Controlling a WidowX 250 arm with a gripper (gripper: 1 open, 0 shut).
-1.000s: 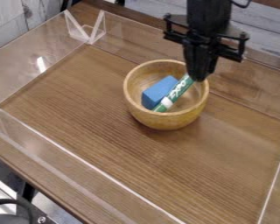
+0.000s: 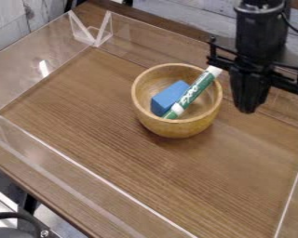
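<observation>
A light wooden bowl [image 2: 158, 121] sits on the wooden table [image 2: 115, 177], holding a blue block [image 2: 167, 97] and a white-and-green tube [image 2: 193, 93] that leans up over its back rim. The black gripper [image 2: 252, 85] is above the table just right of the bowl, apart from the tube. Its fingers are close together, and nothing shows held in it.
A clear plastic edge piece [image 2: 92, 28] is at the back left. The table is clear in front of and left of the bowl. A dark cable runs at the lower left corner.
The gripper has moved right and downward in view, away from above the tube to a spot right of the bowl. The bowl and its contents look unmoved.
</observation>
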